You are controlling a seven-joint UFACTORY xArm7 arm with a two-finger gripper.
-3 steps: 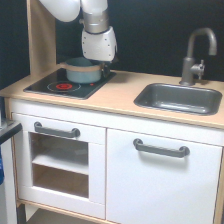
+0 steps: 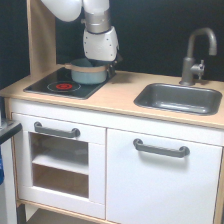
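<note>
A grey-green pot (image 2: 87, 73) rests at the back right of the black stovetop (image 2: 62, 87), on the counter's left side. My white and grey arm comes down from the top, and its dark gripper (image 2: 113, 66) is low at the pot's right side, by the place of its handle. The fingers are too small and dark against the wall to show how they stand, so whether they hold the pot cannot be told.
A grey sink (image 2: 178, 98) with a tall faucet (image 2: 196, 58) takes up the counter's right side. Bare wooden counter (image 2: 122, 90) lies between stove and sink. Below are an oven door (image 2: 60, 158) and a cupboard door (image 2: 160, 180), both with grey handles.
The arm's white wrist and the pot are slightly farther right than before. The sink, faucet and doors look the same.
</note>
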